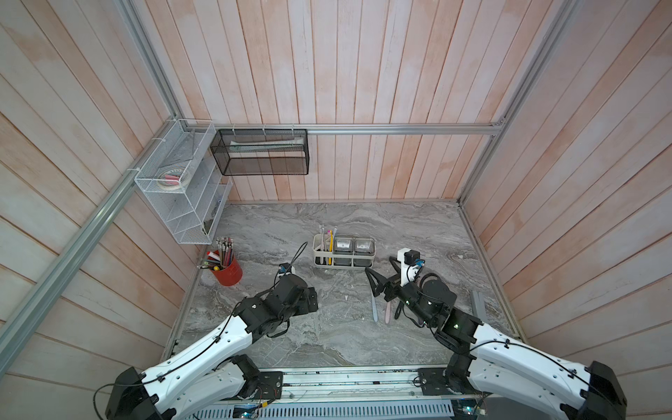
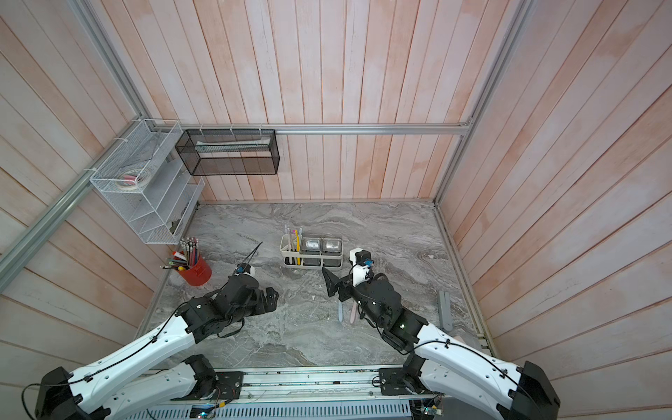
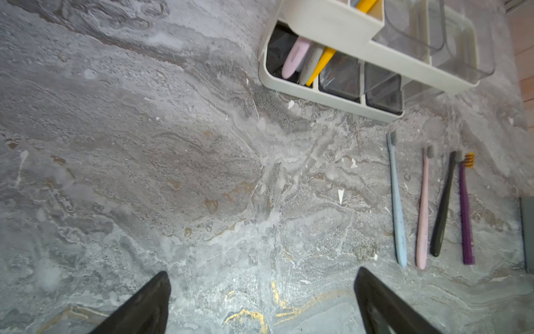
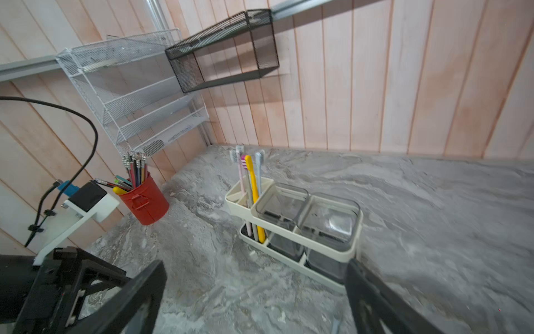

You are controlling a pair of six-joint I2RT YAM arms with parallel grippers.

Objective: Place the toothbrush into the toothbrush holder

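Observation:
The cream toothbrush holder [image 1: 344, 261] stands mid-table, several brushes upright in its left section, clear cups in the rest. In the left wrist view, loose toothbrushes lie in front of it: light blue [image 3: 398, 211], pink [image 3: 423, 217], black [image 3: 442, 217] and purple [image 3: 465, 217]. My left gripper is open and empty over bare marble, left of the loose brushes. My right gripper is open and empty, raised in front of the holder's right part, above the loose brushes.
A red bucket [image 1: 228, 273] of pens stands at left. A white wire shelf [image 1: 175, 203] and black mesh basket [image 1: 259, 168] hang on the walls. A grey object [image 2: 444, 311] lies at the right edge. The marble behind the holder is clear.

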